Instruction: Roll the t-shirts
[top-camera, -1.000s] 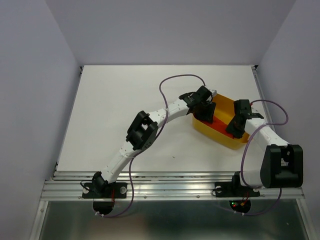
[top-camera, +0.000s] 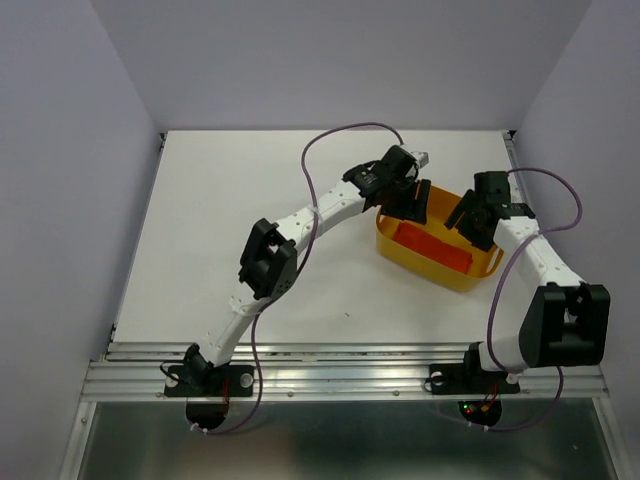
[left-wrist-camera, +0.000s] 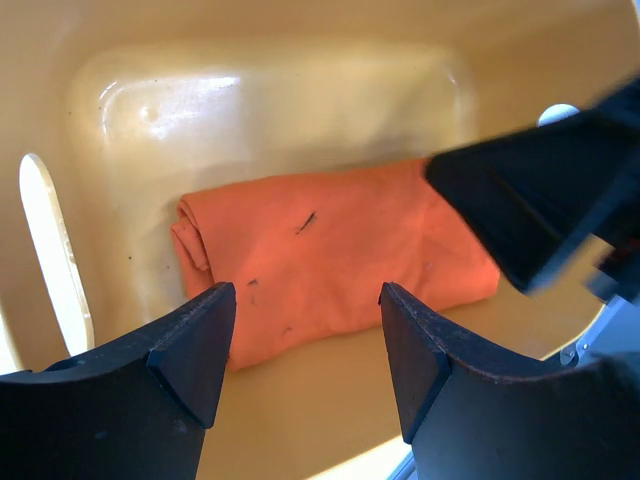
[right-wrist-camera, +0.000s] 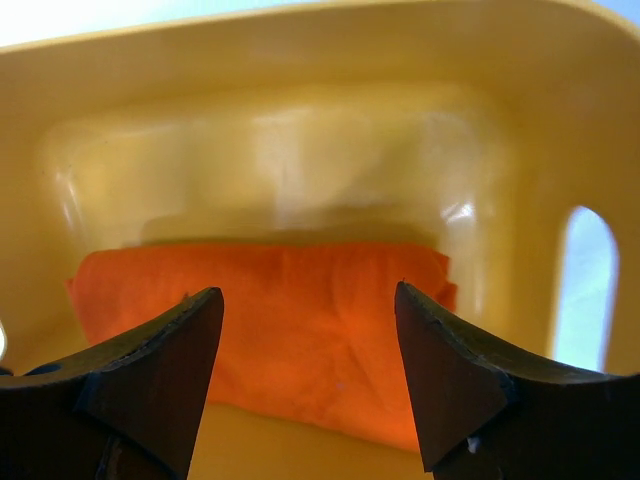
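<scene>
An orange-red T-shirt (top-camera: 434, 247), folded into a compact oblong bundle, lies flat on the floor of a yellow bin (top-camera: 428, 271). In the left wrist view the shirt (left-wrist-camera: 310, 250) shows a fold at its left end; my left gripper hangs open above it. From the right wrist view the same bundle (right-wrist-camera: 270, 320) rests along the bin floor, under my open right gripper. Neither gripper has cloth between its fingers. Seen from the top, the left gripper (top-camera: 405, 207) is over the bin's left end, the right gripper (top-camera: 468, 222) over its right end.
The bin's walls stand around the shirt, with a handle slot (left-wrist-camera: 56, 255) in an end wall. A wide stretch of the white table (top-camera: 230, 190) to the left is bare. Dark parts of the other gripper show at the left wrist view's right side.
A second ago both grippers were down at the shirt's ends inside the bin. They have since opened and lifted off it; the bin has shifted slightly left. The shirt stays inside.
</scene>
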